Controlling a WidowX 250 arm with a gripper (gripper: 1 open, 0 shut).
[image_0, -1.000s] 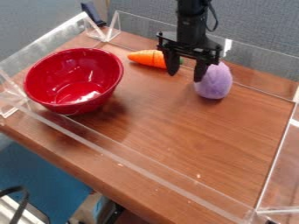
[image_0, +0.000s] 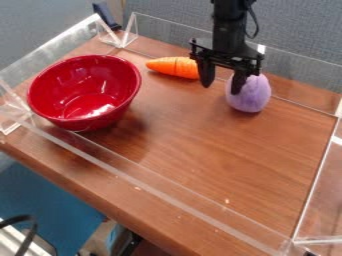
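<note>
My black gripper (image_0: 221, 70) hangs over the back of the table, one finger down in front of the orange carrot and the other over a purple round object (image_0: 250, 96), which stands upright at the back right. The carrot (image_0: 174, 66) lies on its side behind and left of the gripper. Whether anything is between the fingers is unclear; they look spread apart. A red bowl (image_0: 83, 90) sits at the left.
Clear walls (image_0: 307, 180) border the wooden table (image_0: 187, 170) on the sides. The middle and front of the tabletop are free. A grey panel stands behind.
The gripper has shifted slightly over the past second. The purple object also appears slightly shifted. The carrot and bowl stay in place.
</note>
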